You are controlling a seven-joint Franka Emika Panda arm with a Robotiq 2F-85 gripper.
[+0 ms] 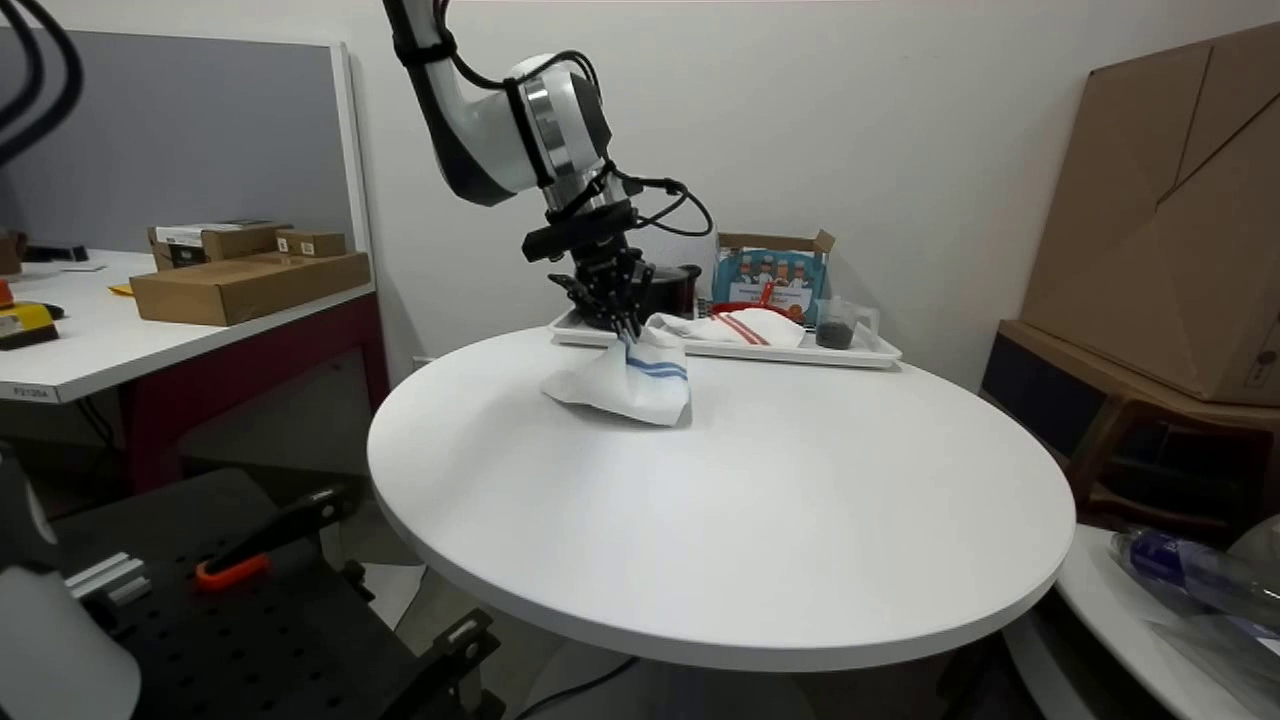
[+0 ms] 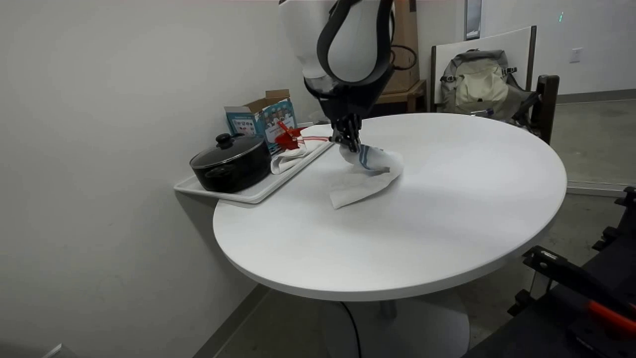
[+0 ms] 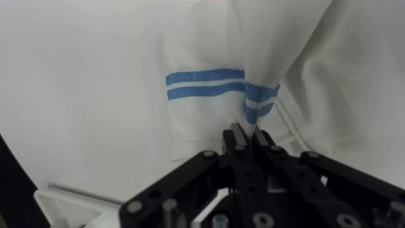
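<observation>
A white cloth with blue stripes (image 1: 636, 383) hangs from my gripper (image 1: 626, 336), its lower part at the round white table's surface. In the wrist view, the gripper is shut on a pinched fold of the cloth (image 3: 201, 114), just beside the double blue stripes. From the other side, the cloth (image 2: 366, 185) drapes below the gripper (image 2: 355, 149) and curls, one corner spreading toward the table's near side. Whether the hanging part rests fully on the table is hard to tell.
Behind the gripper, a white tray (image 2: 256, 195) holds a lidded black pot (image 2: 232, 164), a red-striped cloth (image 1: 762, 328), a red item (image 2: 289, 138) and a clear cup (image 1: 836, 324). A blue box (image 1: 770, 278) stands there too. Most of the round table (image 1: 816, 516) is bare.
</observation>
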